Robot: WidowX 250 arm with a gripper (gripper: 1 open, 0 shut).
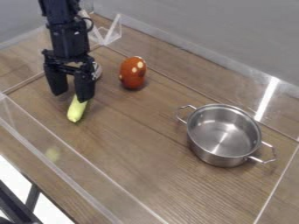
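The black gripper point(68, 80) hangs at the upper left with its two fingers apart, low over a pale yellow-green elongated object point(79, 108) that lies on the wooden counter. Nothing shows held between the fingers, though the top of the yellow-green object is partly hidden by them.
A steel pot point(223, 131) with two handles stands at the right. A brown-orange egg-like object point(132, 73) sits behind the gripper to the right, and a silvery item point(94, 70) is partly hidden behind it. The centre of the counter point(140, 149) is clear.
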